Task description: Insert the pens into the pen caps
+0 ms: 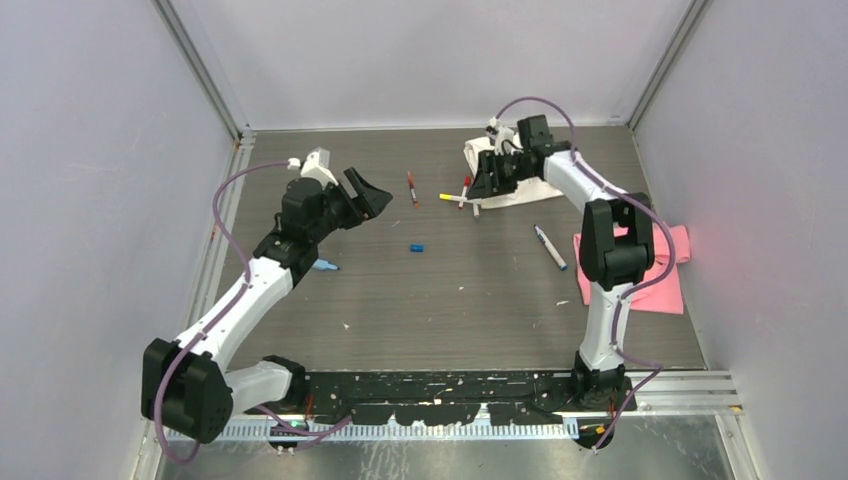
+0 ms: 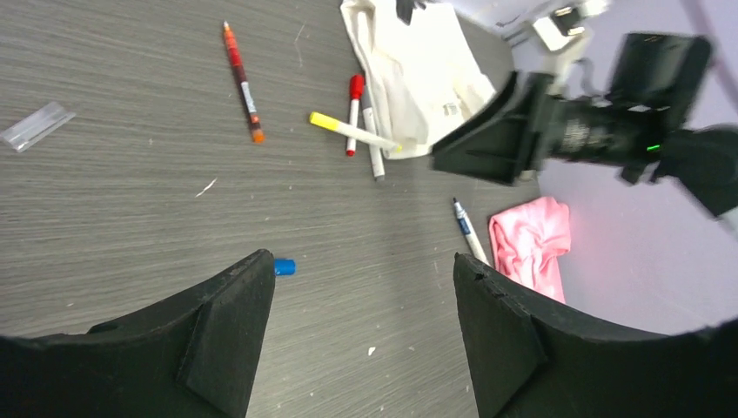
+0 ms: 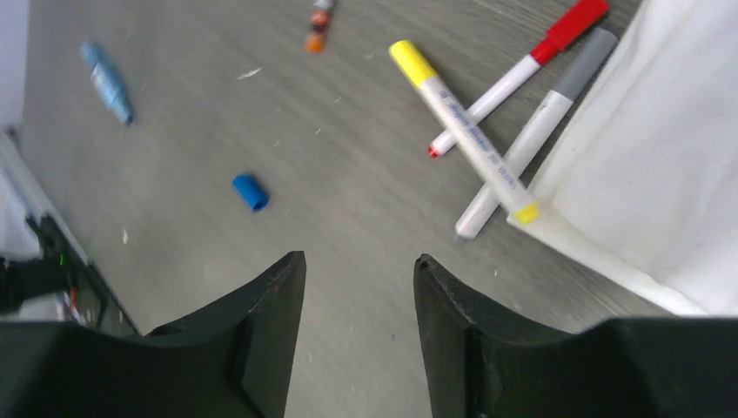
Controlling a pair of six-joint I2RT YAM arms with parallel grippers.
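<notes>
My left gripper point(image 1: 362, 205) hangs open over the table's left-middle, fingers empty. My right gripper point(image 1: 480, 186) is open above a yellow pen point(image 3: 470, 131), which lies across a grey-capped pen point(image 3: 540, 126) and a red-capped pen point(image 3: 505, 87) by the white cloth. A red-orange pen point(image 2: 238, 70) lies further left. A small blue cap point(image 1: 416, 248) is in the middle, a blue-white marker point(image 1: 550, 247) at the right, and a light blue pen or marker point(image 3: 107, 80) at the left, partly hidden by my left arm in the top view.
The white cloth point(image 1: 525, 198) lies at the back right, a folded pink cloth point(image 1: 655, 298) at the right edge. A small clear piece point(image 2: 36, 126) shows in the left wrist view. The front middle is mostly clear, between the walls.
</notes>
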